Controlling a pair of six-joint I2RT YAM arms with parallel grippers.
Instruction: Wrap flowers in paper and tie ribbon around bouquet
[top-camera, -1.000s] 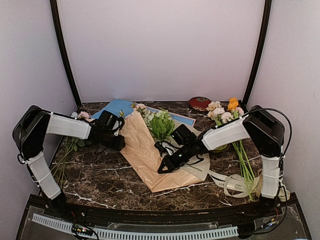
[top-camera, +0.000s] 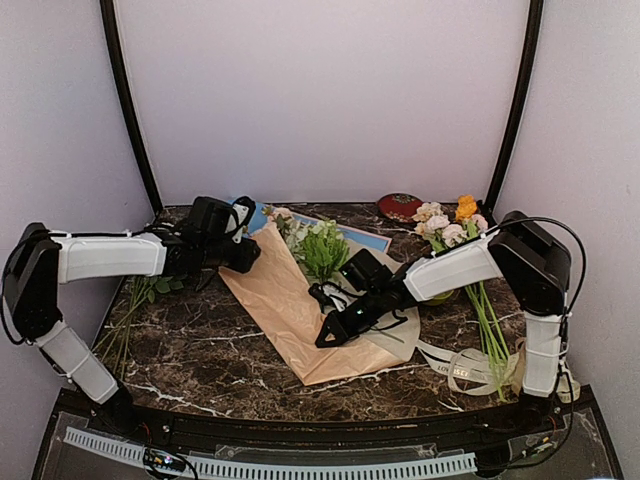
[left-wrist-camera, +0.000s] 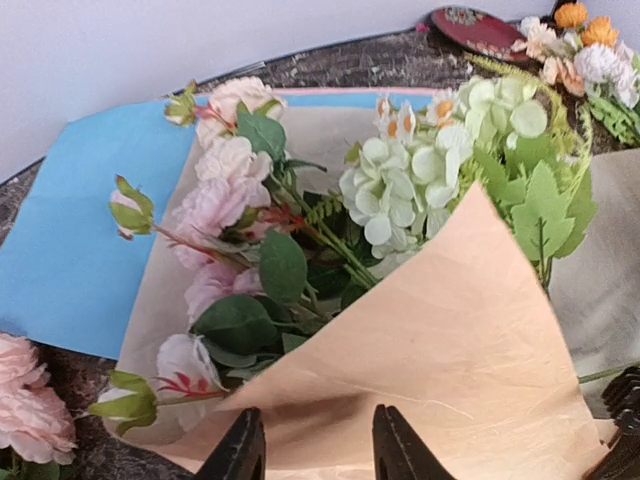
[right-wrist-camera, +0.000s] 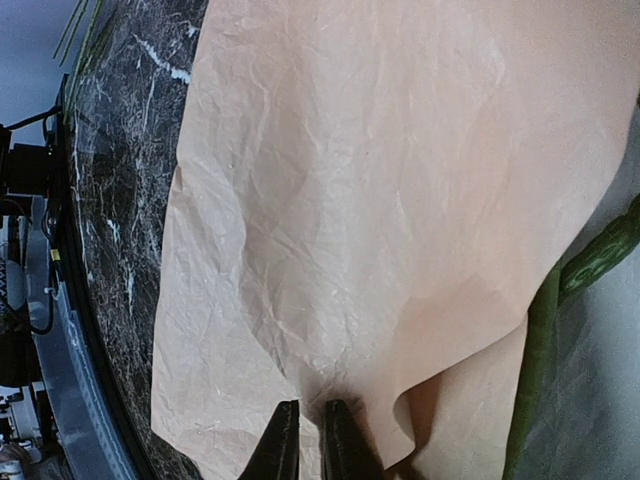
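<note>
Peach wrapping paper (top-camera: 282, 315) is folded diagonally over the bouquet, hiding its stems. Above the fold show pink and white roses (left-wrist-camera: 225, 195), white hydrangea (left-wrist-camera: 385, 190) and green leaves (top-camera: 322, 250). My left gripper (top-camera: 243, 262) is over the paper's upper left edge; in its wrist view the fingers (left-wrist-camera: 245, 450) stand apart above the peach sheet, with no grip on it visible. At the lower middle, my right gripper (top-camera: 328, 336) is shut on a gathered fold of the paper (right-wrist-camera: 330, 375), its fingers (right-wrist-camera: 285, 440) close together.
Blue sheet (left-wrist-camera: 70, 230) lies under the wrap at the back left. More flowers with long stems (top-camera: 490, 335) and a white ribbon (top-camera: 465, 370) lie right; other stems (top-camera: 122, 325) lie left. A red fan-like item (top-camera: 400, 206) sits behind. Bare marble (top-camera: 195, 350) is front left.
The left gripper has moved farther back over the paper's upper left edge. My right gripper and the folded paper have stayed put.
</note>
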